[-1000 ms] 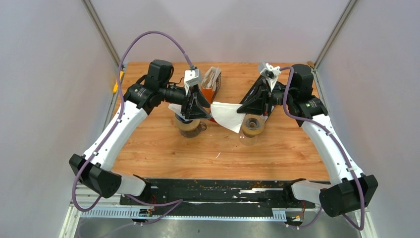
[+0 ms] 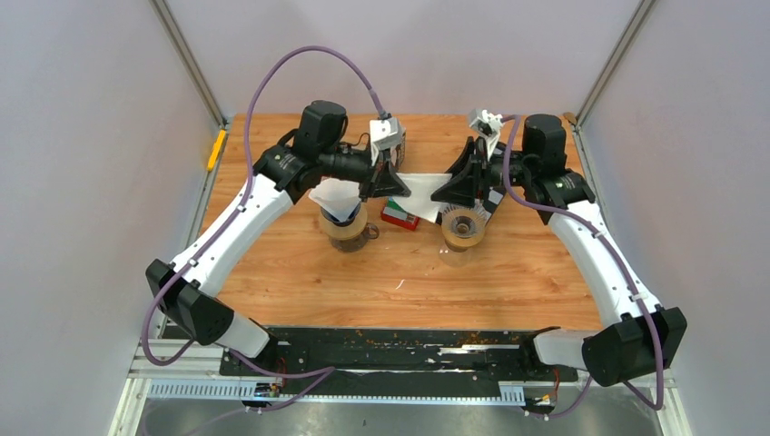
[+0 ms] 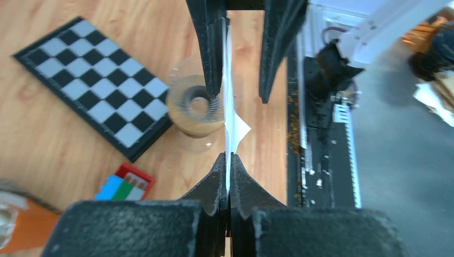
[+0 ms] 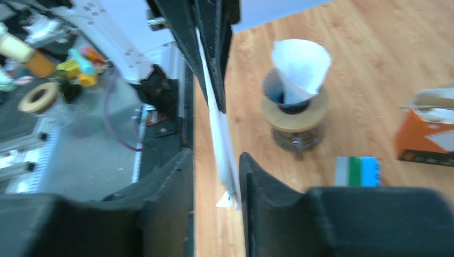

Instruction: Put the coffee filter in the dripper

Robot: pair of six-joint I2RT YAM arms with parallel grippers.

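Between my two grippers is stretched a white paper coffee filter point(image 2: 419, 194). My left gripper point(image 2: 397, 185) is shut on the filter's edge; in the left wrist view the paper rises from its pinched fingertips point(image 3: 220, 166). At the opposite end, my right gripper stands open, its fingers apart on either side of the paper. In the left wrist view the filter lies against one of those right fingers. Below the right gripper is an empty dripper point(image 2: 463, 227) with a wooden collar. Another dripper point(image 4: 280, 92), on the left, holds a white filter point(image 4: 302, 67).
A red, green and white box point(image 2: 399, 216) lies beneath the filter. A black-and-white checkered board point(image 3: 101, 80) is beside the empty dripper. An orange box point(image 4: 423, 131) of papers stands at the back. The table's front half is mostly clear.
My left gripper has moved right to the filter's left edge and is now shut on it. The right gripper has shifted slightly left, and its fingers have spread.
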